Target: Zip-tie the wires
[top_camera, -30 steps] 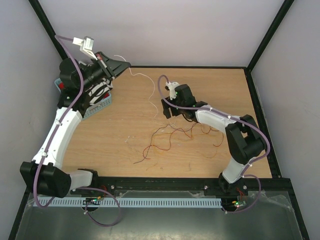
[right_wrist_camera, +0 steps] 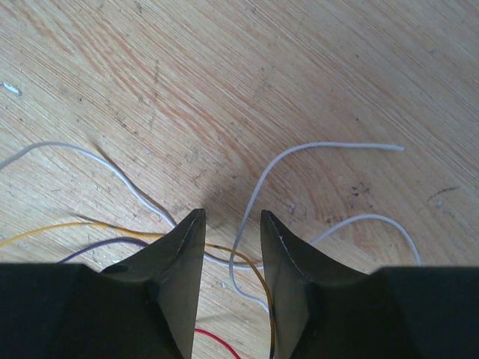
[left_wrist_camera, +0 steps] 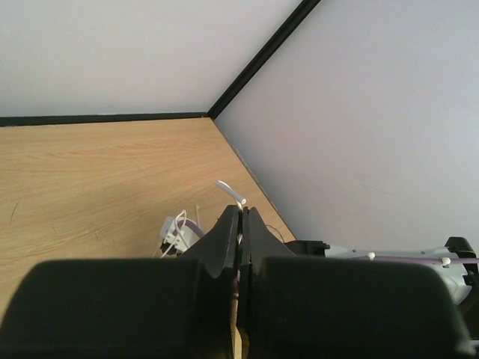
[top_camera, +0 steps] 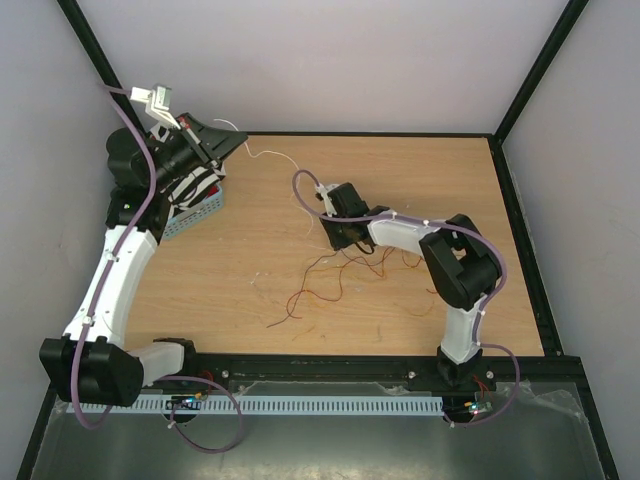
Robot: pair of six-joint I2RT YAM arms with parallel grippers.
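Note:
My left gripper (top_camera: 232,140) is raised at the back left, shut on a white strand (top_camera: 270,152) that trails down to the table in the top view; a white end pokes up between its fingertips in the left wrist view. My right gripper is low over the table, part open, above crossing white wires (right_wrist_camera: 314,143), a yellow wire (right_wrist_camera: 60,226), a purple one (right_wrist_camera: 93,245) and a red one (right_wrist_camera: 217,339). The yellow and a white wire pass between its fingers. Orange-red wires (top_camera: 340,285) lie loose in front of it.
A blue basket (top_camera: 193,218) with striped items sits at the left, under the left arm. The table (top_camera: 450,180) is clear toward the back right. Walls close the sides and back.
My right gripper has moved left and toward the front over the wires. My left gripper has shifted slightly left and forward from a second ago, still with the white strand.

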